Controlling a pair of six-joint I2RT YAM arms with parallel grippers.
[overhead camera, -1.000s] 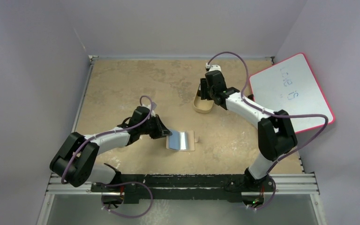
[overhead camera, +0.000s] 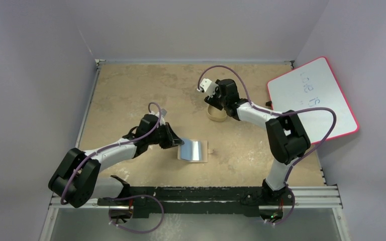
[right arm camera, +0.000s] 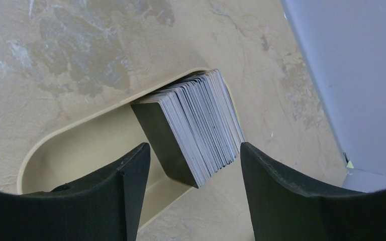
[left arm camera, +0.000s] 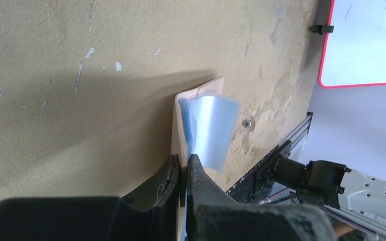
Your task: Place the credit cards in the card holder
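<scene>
The card holder (overhead camera: 196,150), a beige booklet with clear bluish sleeves (left arm camera: 211,128), lies on the table at lower centre. My left gripper is shut on its left edge. A cream oval container (overhead camera: 216,114) sits further back; in the right wrist view it holds a stack of cards (right arm camera: 196,125) at one end, the rest of it empty. My right gripper is open above the container, its fingertips near the stack, one on each side as seen in that view.
A red-edged whiteboard (overhead camera: 314,98) with a black clip lies at the right of the table. The back left of the tabletop (overhead camera: 130,88) is clear. Walls bound the back and sides.
My right gripper has turned and shifted slightly left over the container, and its arm has shifted with it. My left gripper has barely moved.
</scene>
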